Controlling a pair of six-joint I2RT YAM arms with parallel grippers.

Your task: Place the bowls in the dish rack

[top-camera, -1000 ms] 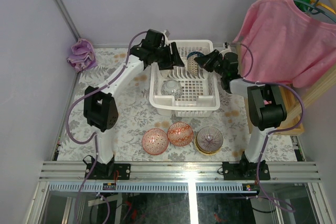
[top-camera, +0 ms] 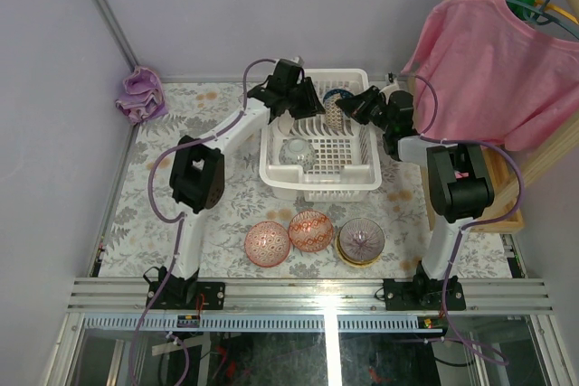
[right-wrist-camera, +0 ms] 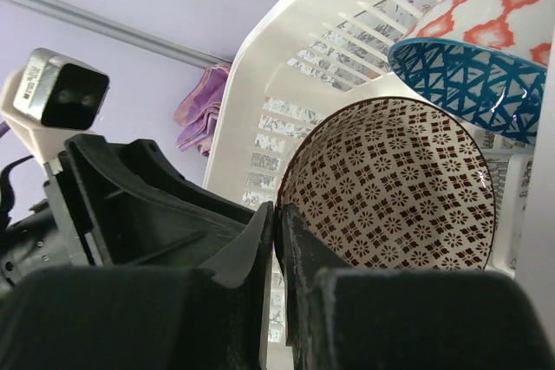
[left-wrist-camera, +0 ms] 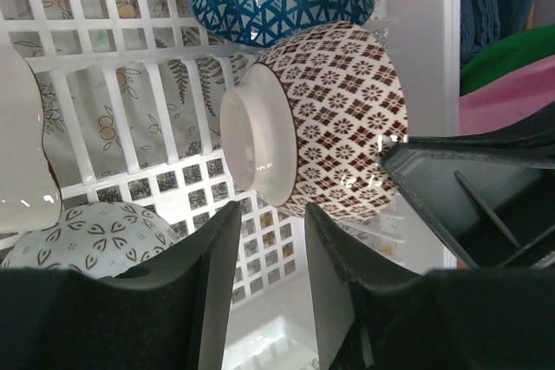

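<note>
A white bowl with a brown flower pattern [left-wrist-camera: 338, 119] sits tilted in the white dish rack [top-camera: 271, 174]. My right gripper is shut on its rim. My left gripper is beside it, with a narrow gap between the fingertips and no object visible there; its grip is unclear. A blue-and-red bowl [right-wrist-camera: 468, 80] stands behind the brown one. A pale patterned bowl [left-wrist-camera: 87, 240] and a white bowl [left-wrist-camera: 17, 145] are also in the rack.
In front of the rack lie a pink bowl [top-camera: 267, 243], an orange bowl [top-camera: 310, 230] and stacked bowls [top-camera: 360, 240]. A purple cloth [top-camera: 140, 95] is at the back left; a pink shirt [top-camera: 479, 61] hangs at the right.
My left arm has moved rightward over the rack, toward the brown-patterned bowl. My right arm is nearly still.
</note>
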